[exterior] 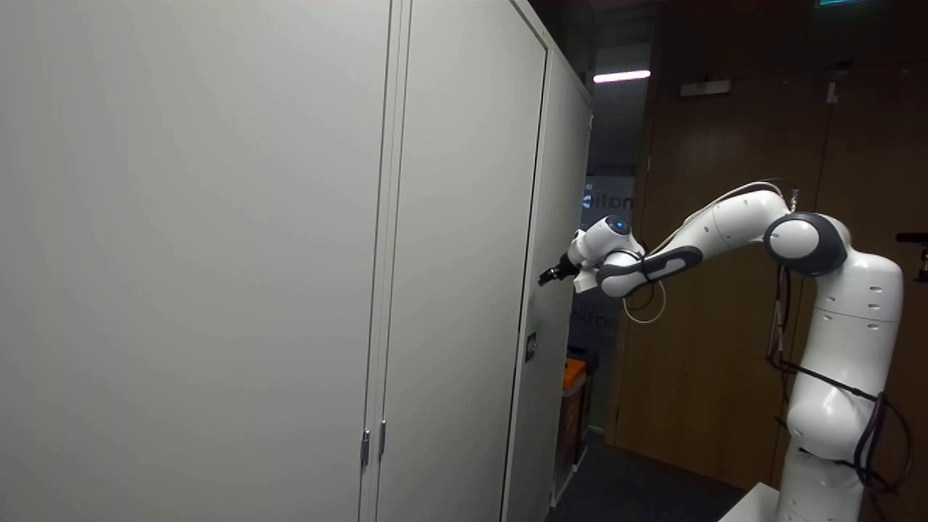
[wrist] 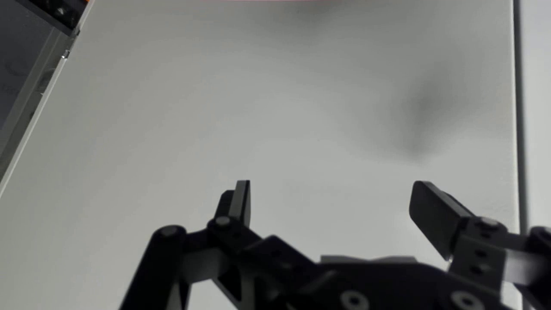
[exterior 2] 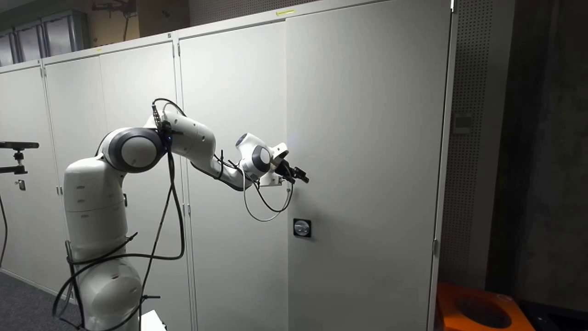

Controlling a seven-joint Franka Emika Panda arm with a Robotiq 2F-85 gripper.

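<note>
A tall grey cabinet door [exterior 2: 369, 138] fills much of the second exterior view, its free edge at the left beside the neighbouring door [exterior 2: 237, 99]. Only a thin dark line separates the two in the first exterior view. The round latch [exterior 2: 302, 228] is set in a dark square on the door. Above it, my gripper [exterior 2: 304, 176] is at the door's face near that free edge; contact is hard to judge. In the wrist view the gripper is open, its fingers [wrist: 436, 214] wide apart with nothing between them but the plain door behind.
More closed grey cabinets [exterior: 217, 217] run along the same wall. Beyond the door's hinge side stands an orange-topped bin [exterior 2: 479, 311]. A brown wooden door [exterior: 722, 261] is behind the arm, with dark floor [exterior: 661, 483] between.
</note>
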